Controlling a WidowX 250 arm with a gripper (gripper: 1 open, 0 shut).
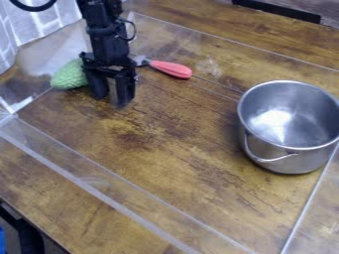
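Observation:
The black gripper point(109, 87) is low over the wooden table point(159, 179) at the upper left. Beside it, partly behind its fingers, lies a green textured object point(66, 75). A pink-red handled utensil point(172, 69) lies just right of and behind the gripper. Whether the fingers are open or shut, or hold anything, is hard to tell.
A large steel pot point(287, 119) stands at the right. The middle and front of the table are clear. Transparent edging runs along the sides, and a dark edge borders the back.

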